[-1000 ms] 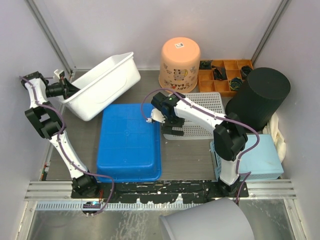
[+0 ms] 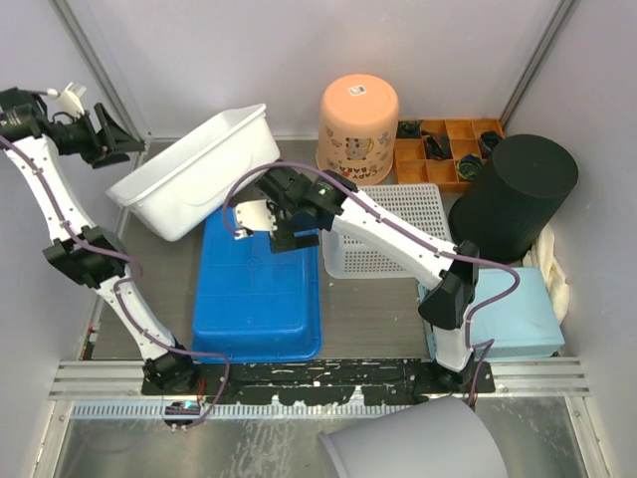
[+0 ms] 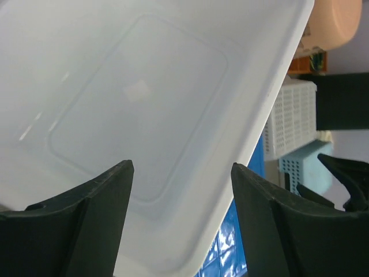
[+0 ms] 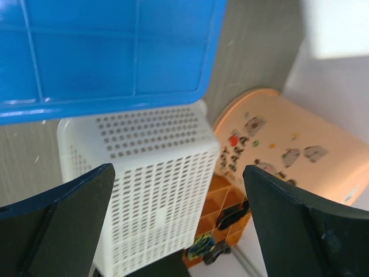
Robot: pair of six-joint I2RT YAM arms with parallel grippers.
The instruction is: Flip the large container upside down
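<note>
The large white container (image 2: 214, 179) rests tilted on its side in the back left, its opening turned toward the back wall and the left. Its smooth inner bottom (image 3: 141, 98) fills most of the left wrist view. My left gripper (image 2: 121, 149) stands open just left of the container's rim, apart from it and empty. Over the gap between the blue container and the white basket, my right gripper (image 2: 294, 239) hangs with its fingers (image 4: 75, 213) spread wide and nothing held. A corner of the white container (image 4: 340, 29) shows blurred in the right wrist view.
An upturned blue container (image 2: 254, 299) lies in the middle left. Right of it are a white perforated basket (image 2: 363, 261), a peach bin (image 2: 358, 119), an orange divided tray (image 2: 460, 129), a black bin (image 2: 518, 189) and a light blue basket (image 2: 518, 309). Bare floor (image 2: 373, 319) shows in front.
My left gripper let go of the large white container while it was tilted on its side. My left gripper has drawn back from the container's rim, up and to the left. The right gripper went left. The white container looks unmoved.
</note>
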